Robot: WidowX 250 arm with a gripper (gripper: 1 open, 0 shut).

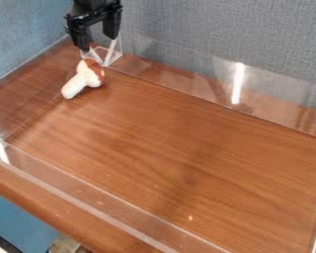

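My gripper point(94, 42) hangs at the top left, dark and pointing down, near the back left corner of the wooden table; its fingers stand apart with nothing seen held between them. Just below it a white plush-like toy point(79, 85) with an orange-red part lies on the wood, tilted toward the front left. The upper end of the toy is close under the gripper; whether they touch I cannot tell.
Clear plastic walls edge the table along the back point(236, 84) and the front left. The middle and right of the wooden surface are bare. Grey padded panels stand behind.
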